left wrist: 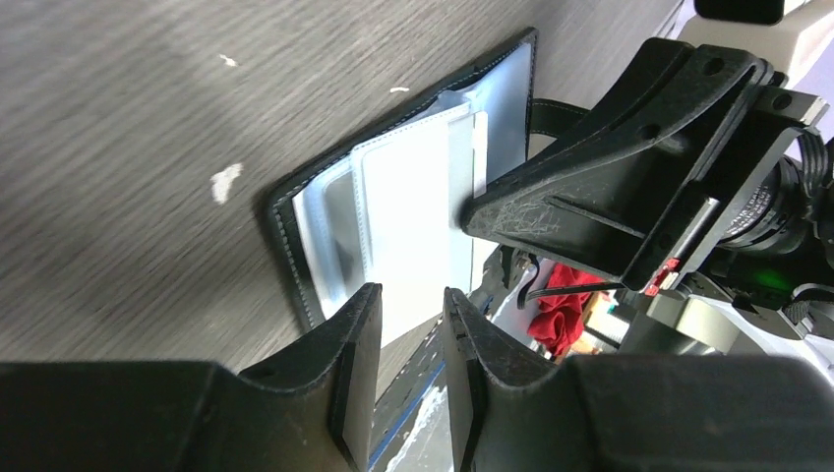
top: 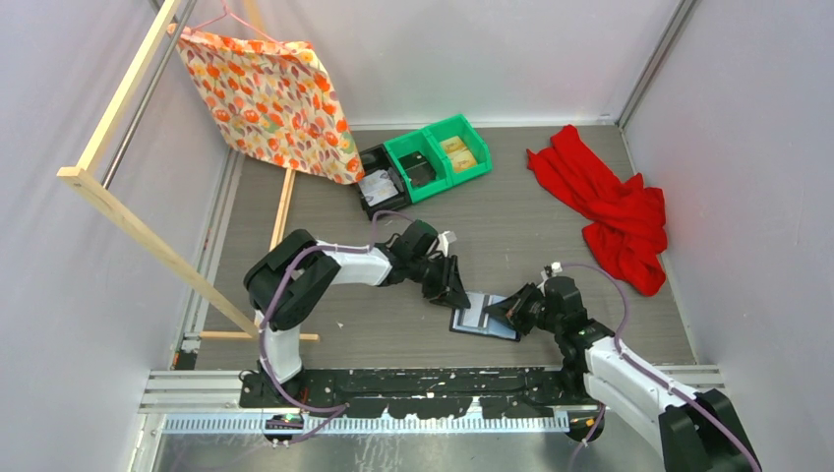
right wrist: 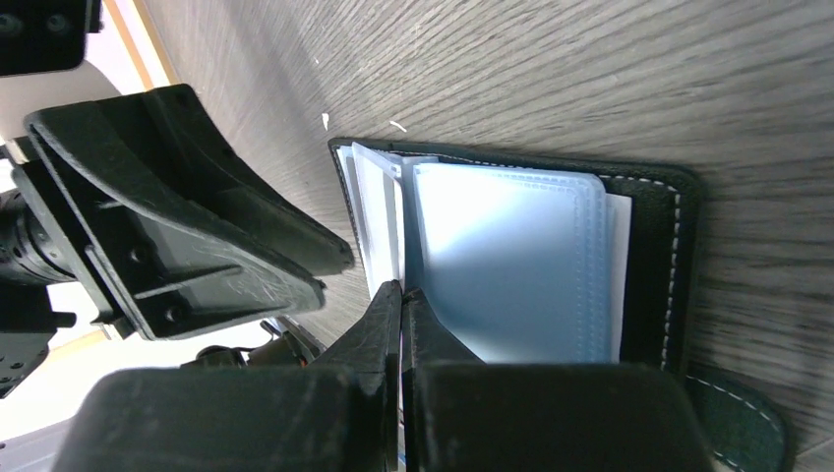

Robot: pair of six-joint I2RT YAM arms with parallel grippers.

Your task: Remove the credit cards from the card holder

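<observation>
The card holder (top: 470, 320) lies open on the grey table between the grippers, a dark stitched case with clear sleeves and white cards (left wrist: 403, 216) visible in both wrist views. My left gripper (top: 447, 295) is at its left end; in the left wrist view its fingertips (left wrist: 366, 300) stand a little apart over the near part of the cards, nothing visibly held. My right gripper is shut, its tips at the edge of a sleeve in the holder; whether anything thin is between them is unclear.
Green bins (top: 442, 133) and a black bin (top: 384, 206) stand at the back, beside hanging patterned cloth (top: 266, 98). A red cloth (top: 600, 206) lies at the right. The table behind the holder is clear.
</observation>
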